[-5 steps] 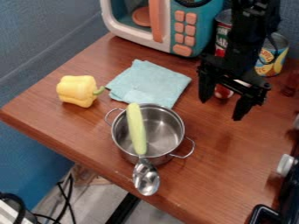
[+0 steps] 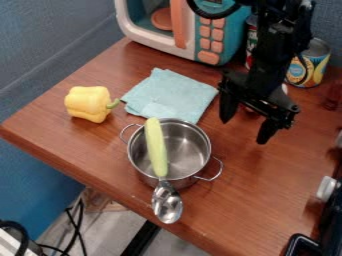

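The black gripper (image 2: 246, 124) hangs low at the right side of the wooden table, its fingers spread open, to the right of the steel pot (image 2: 187, 152). A pale yellow corn cob (image 2: 155, 146) and a steel spoon (image 2: 167, 203) lie across the pot. A yellow bell pepper (image 2: 87, 105) sits at the left, beside a light blue cloth (image 2: 174, 94). Whether anything lies between or behind the fingers cannot be told clearly.
A toy microwave (image 2: 170, 25) stands at the back, with cans (image 2: 313, 65) behind the arm at the right. A small dark red item (image 2: 334, 98) is at the right edge. Bare wood lies right of the pot.
The gripper has shifted slightly left and down since one second ago. The pot, corn, spoon, pepper and cloth have not moved.
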